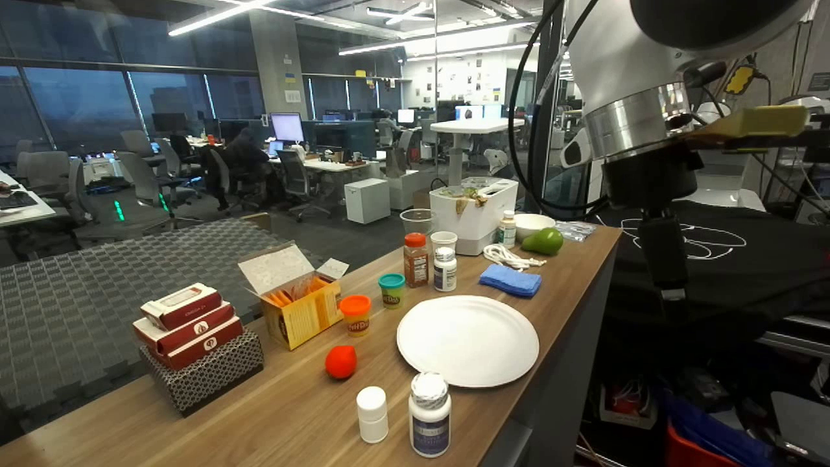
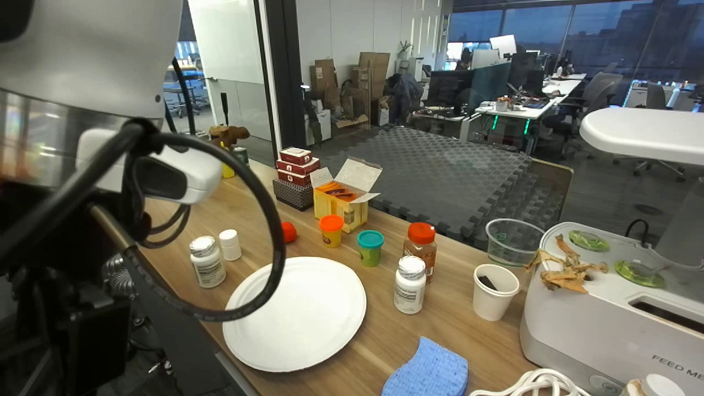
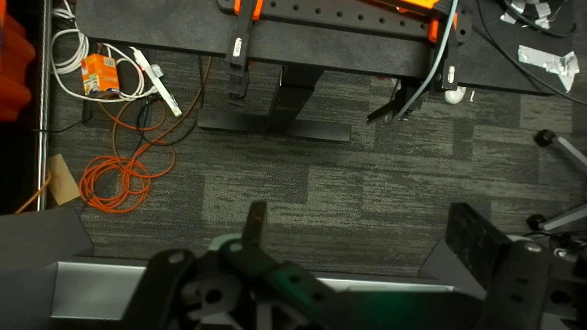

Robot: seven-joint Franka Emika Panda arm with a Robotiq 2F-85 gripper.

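Observation:
My gripper stands open, its two dark fingers [image 3: 473, 233] wide apart with only floor carpet seen between them. In exterior view 1 the arm hangs to the right of the table, the gripper's tip [image 1: 673, 294] pointing down beyond the edge, apart from every object. On the table lies an empty white plate [image 1: 468, 341]. Around it are a red ball-like object [image 1: 340, 362], an orange-lidded tub [image 1: 355, 315], a teal-lidded tub [image 1: 391, 291], a blue cloth [image 1: 510, 280] and several white bottles, two [image 1: 429, 415] near the front.
An open yellow box [image 1: 307, 311] and stacked red boxes [image 1: 190, 323] line the far edge. A white machine [image 2: 594, 310], paper cup [image 2: 495, 290] and green fruit [image 1: 543, 242] crowd one end. A black cable [image 2: 264, 284] loops in front of the plate in exterior view 2.

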